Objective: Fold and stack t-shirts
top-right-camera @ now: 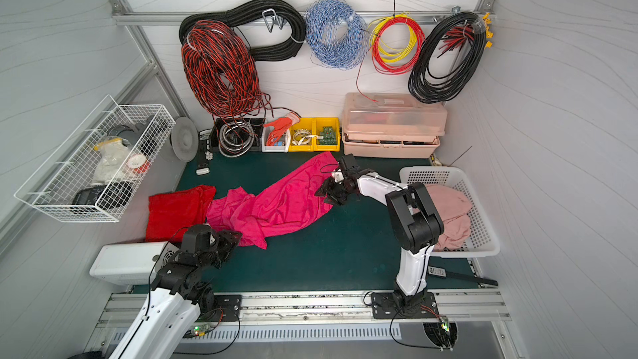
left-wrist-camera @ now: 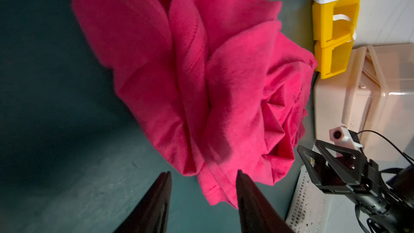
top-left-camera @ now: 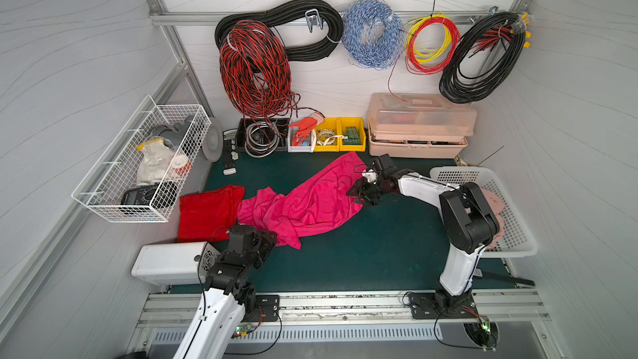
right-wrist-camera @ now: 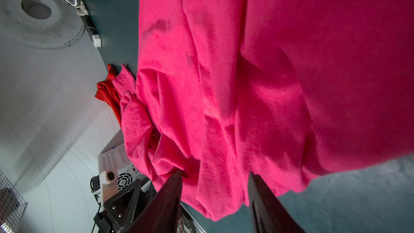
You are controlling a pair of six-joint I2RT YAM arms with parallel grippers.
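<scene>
A crumpled pink t-shirt (top-left-camera: 309, 202) lies in a slanting heap across the middle of the dark green table. My left gripper stands at its near left end, fingers apart, with nothing visibly held; in the left wrist view the shirt's edge shows just beyond the fingertips. At the shirt's right end is my right gripper, its fingers also apart, with pink cloth showing beyond and between them. A red folded t-shirt (top-left-camera: 209, 214) lies flat to the left of the pink one. Light pink cloth (top-right-camera: 448, 216) rests in the white basket (top-right-camera: 488, 229) on the right.
Small yellow bins (top-left-camera: 327, 138) and a pink toolbox (top-left-camera: 422, 126) line the back. A white box (top-left-camera: 169, 262) stands at the front left, below a wire basket (top-left-camera: 119, 186) on the wall. Front middle table is clear.
</scene>
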